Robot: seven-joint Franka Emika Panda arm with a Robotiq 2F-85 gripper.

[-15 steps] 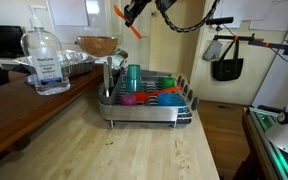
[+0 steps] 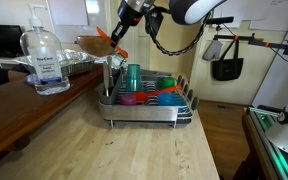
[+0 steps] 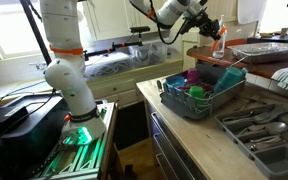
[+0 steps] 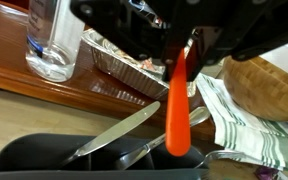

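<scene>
An orange utensil (image 4: 178, 118), long and narrow with a rounded end, is gripped in my shut gripper. It points down towards a dark utensil holder (image 4: 44, 150), where two silver knives or handles (image 4: 129, 124) stick out. In exterior view 1 the gripper (image 2: 114, 42) hangs above the left side of the dish rack (image 2: 144, 113), with the orange utensil (image 2: 103, 34) tilted across it. Exterior view 2 has the orange utensil (image 3: 218, 46) high above the rack's far end. The wrist view shows its lower end clear of the holder's floor; contact with the holder cannot be told.
Green cups (image 2: 134, 76) and other coloured dishes fill the rack. A soap bottle (image 4: 50, 45), foil tray (image 4: 124, 68), wooden bowl (image 4: 264, 88) and striped towel (image 4: 246, 135) sit on the raised brown shelf. Bare counter (image 2: 134, 150) lies in front of the rack.
My gripper has come down and to the left with the orange utensil, from high above the rack to closer over its left side. The rack and dishes have not moved.
</scene>
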